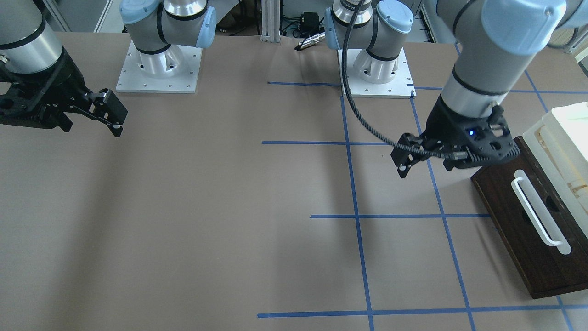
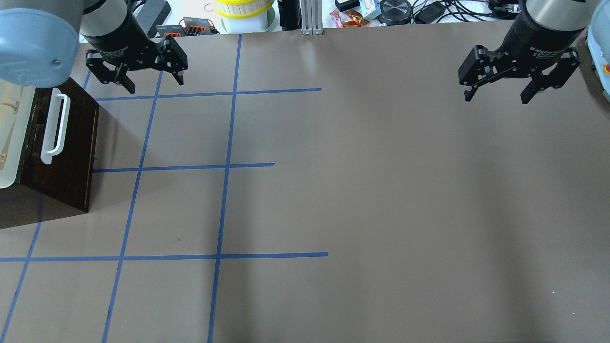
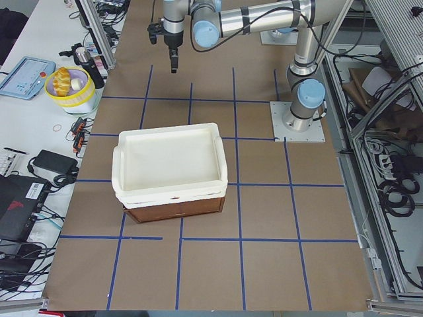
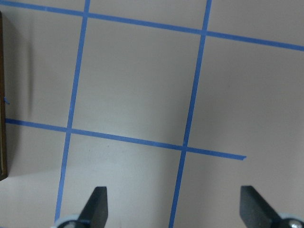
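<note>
My gripper (image 1: 409, 160) hangs in the air above the taped grid, beside a dark wooden drawer box (image 1: 518, 231) with a white handle (image 1: 540, 212) and a white tray top (image 3: 170, 158). In the top view my gripper (image 2: 154, 77) is just beyond the box's handle side. The wrist view shows its two fingers wide apart at the bottom edge, with bare floor between them and the box's edge (image 4: 2, 95) at the far left. The gripper is open and holds nothing.
A second arm's gripper (image 2: 495, 85) stands over the bare floor on the other side. A yellow-rimmed bucket (image 3: 69, 99) sits on the side table. The middle of the floor is clear apart from blue tape.
</note>
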